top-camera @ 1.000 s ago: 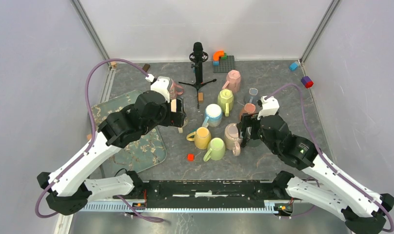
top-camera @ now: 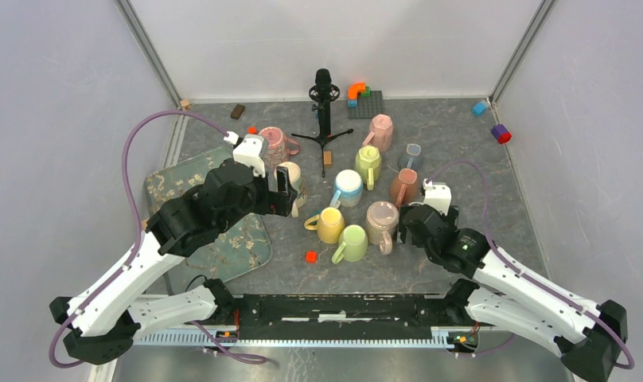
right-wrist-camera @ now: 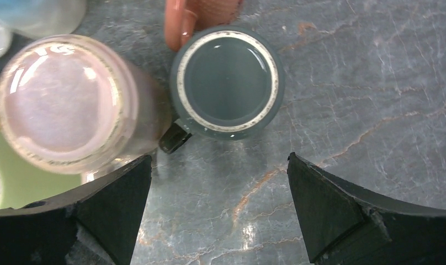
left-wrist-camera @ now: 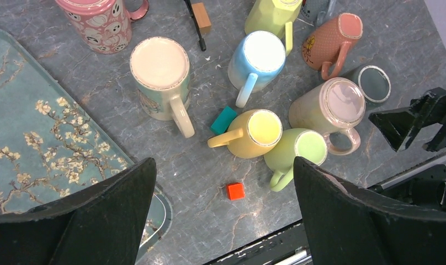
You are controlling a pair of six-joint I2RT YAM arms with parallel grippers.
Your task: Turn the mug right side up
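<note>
Several mugs stand clustered mid-table. Below my right gripper, open and empty, a dark green mug (right-wrist-camera: 228, 80) shows its ringed base upward, beside an upside-down taupe mug (right-wrist-camera: 60, 99) with its base up too. In the left wrist view, my open, empty left gripper is over bare table among a cream mug (left-wrist-camera: 160, 63), a blue-and-white mug (left-wrist-camera: 264, 51), a yellow mug (left-wrist-camera: 251, 132) and a light green mug (left-wrist-camera: 290, 154).
A floral tray (left-wrist-camera: 44, 138) lies on the left. A black stand (top-camera: 323, 119), coloured blocks (top-camera: 356, 89) and a red cube (left-wrist-camera: 235, 191) are about. Bare table lies right of the dark green mug.
Both arms have drawn back toward the near side, the left also leftward. The right gripper has moved right and down in the top view. The mugs look unmoved.
</note>
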